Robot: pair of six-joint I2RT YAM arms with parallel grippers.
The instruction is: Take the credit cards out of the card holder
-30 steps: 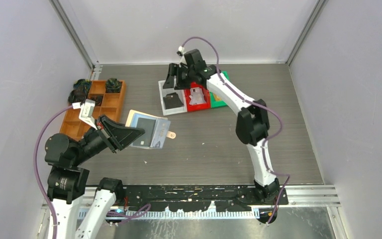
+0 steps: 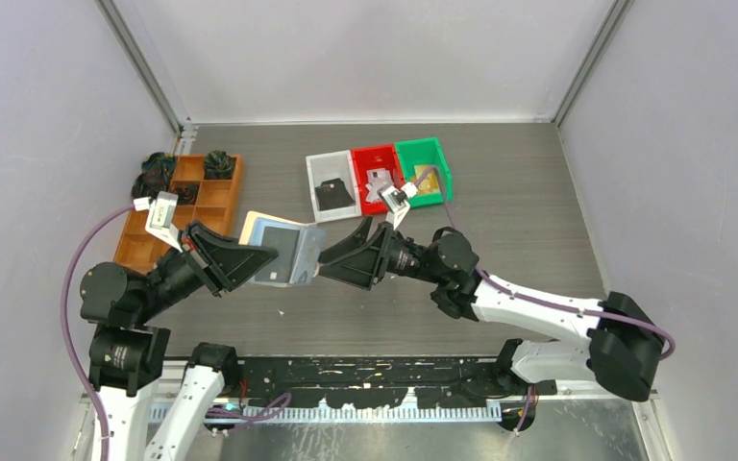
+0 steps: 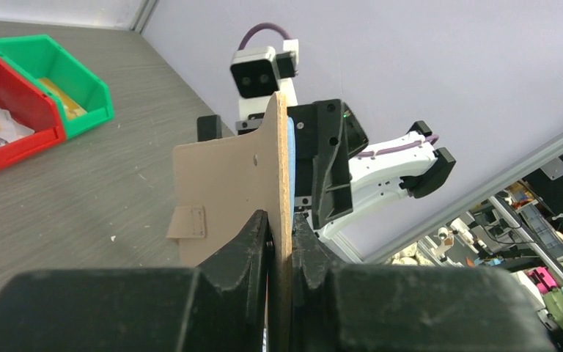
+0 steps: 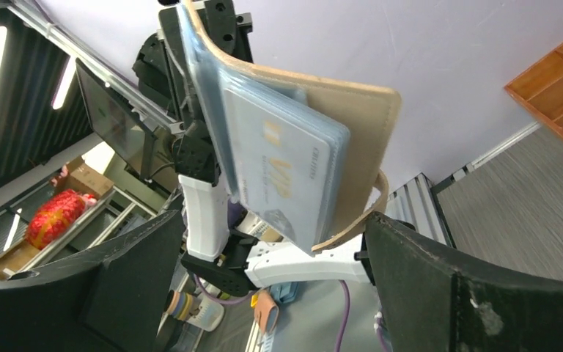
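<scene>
A card holder [image 2: 283, 252] with a tan cover and clear sleeves is held upright by my left gripper [image 2: 263, 257], which is shut on it; its tan back [image 3: 220, 191] fills the middle of the left wrist view. In the right wrist view a stack of cards [image 4: 286, 161], the front one pale with gold lettering, sits in the holder's sleeves. My right gripper [image 2: 344, 256] stands open just right of the holder, its fingers either side of the holder's lower part in its own view, apart from it.
White [image 2: 312, 182], red [image 2: 373, 157] and green [image 2: 421, 150] bins stand at the back centre. An orange compartment box [image 2: 213, 197] with dark items is at the left. The grey floor right of the arms is clear.
My right gripper has come from the bins at the back up and forward to face the holder's right side. The left gripper and holder are almost unchanged.
</scene>
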